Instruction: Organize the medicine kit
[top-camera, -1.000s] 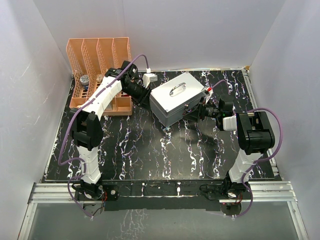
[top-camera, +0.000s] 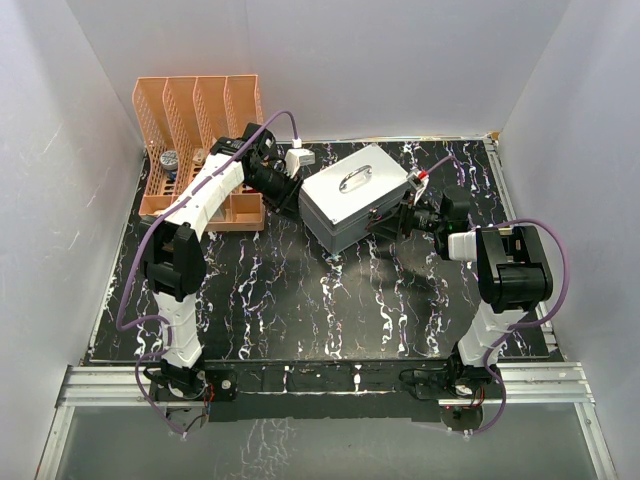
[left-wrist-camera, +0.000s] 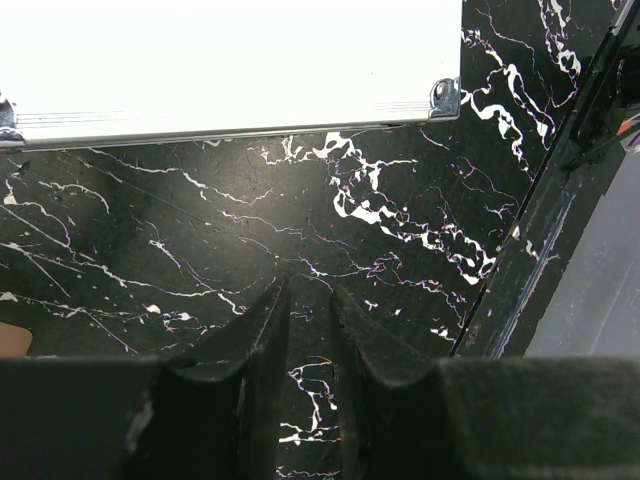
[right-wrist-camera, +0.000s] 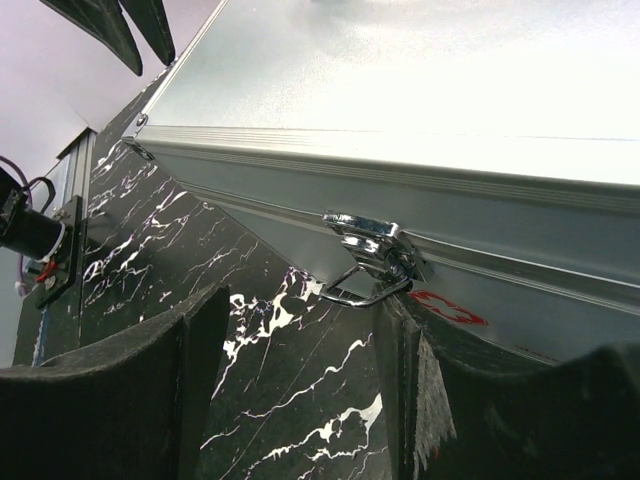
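Note:
The closed silver medicine case (top-camera: 350, 190) sits turned at an angle at the back middle, its handle (top-camera: 355, 178) on the lid. On its front face the metal latch (right-wrist-camera: 370, 250), with a wire loop, hangs against the right-hand finger of my right gripper. That gripper is part open, the loop reaching into its gap without being clamped. Beside the case's left end in the top view is my left gripper; its fingers are drawn close with a narrow gap, and nothing shows between them. The case's inside is hidden.
At the back left stands an orange divided organizer (top-camera: 243, 90), with a round container (top-camera: 169, 161) in one compartment. My left arm partly covers it. The front of the black marbled table (top-camera: 290, 310) is clear. Walls close in the back and both sides.
In the top view my right gripper has shifted very slightly at the case's front. The case and my left arm have stayed in place.

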